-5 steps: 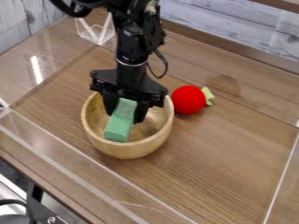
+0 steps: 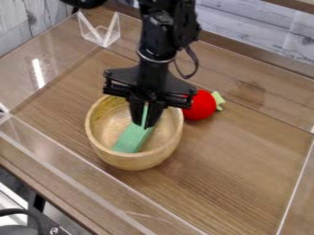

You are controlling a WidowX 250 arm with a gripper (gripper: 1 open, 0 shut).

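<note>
The black gripper (image 2: 149, 108) hangs in the middle over a pale wooden bowl (image 2: 140, 157), its lower part reaching down to the bowl. A green block (image 2: 131, 138) lies inside the bowl, tilted, its upper end behind or at the fingertips. Whether the fingers touch it is hard to tell.
A red round object (image 2: 201, 106) with a green part lies right of the bowl. A clear angular object (image 2: 101, 27) stands at the back left. The right side of the wooden table (image 2: 240, 170) is bare. A black cable runs at the lower left.
The gripper's body has shifted slightly and now covers more of the bowl's back and the block's upper end. The block appears narrower and a little lower in the bowl.
</note>
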